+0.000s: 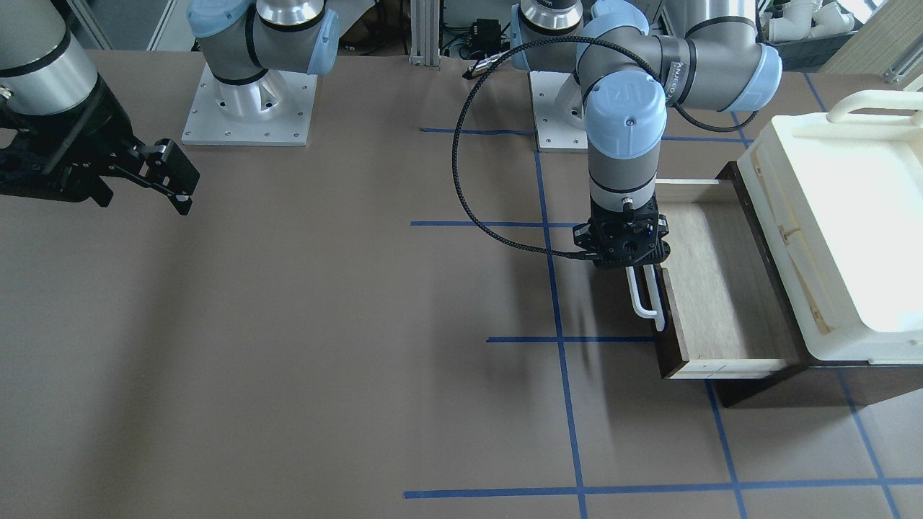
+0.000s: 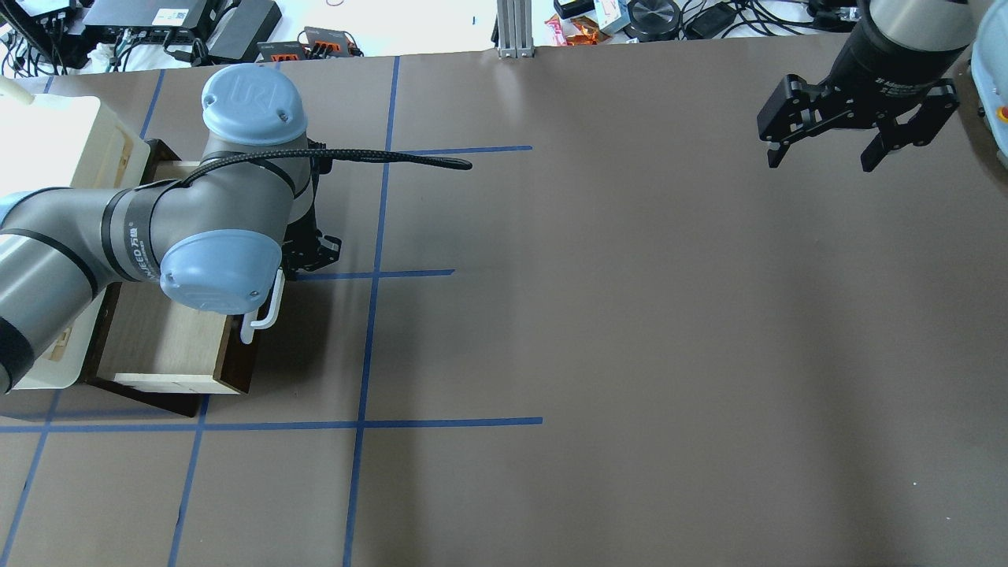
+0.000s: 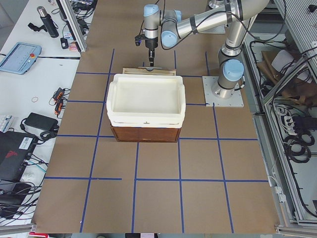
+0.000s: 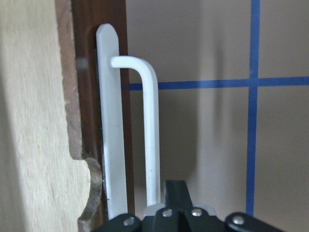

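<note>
A wooden box has its drawer point(image 1: 718, 294) pulled out, empty, with a white U-shaped handle point(image 1: 640, 303) on its dark front. My gripper point(image 1: 621, 246) is down at the handle's far end. In the left wrist view the handle point(image 4: 151, 135) runs vertically beside the drawer front, and its near end passes under my black fingertips at the bottom edge. Whether the fingers are open or shut on it is unclear.
A white tray point(image 1: 857, 225) sits on top of the box. A second arm's black gripper point(image 1: 143, 182) hangs at the left of the front view. The taped table point(image 1: 363, 303) is clear between them.
</note>
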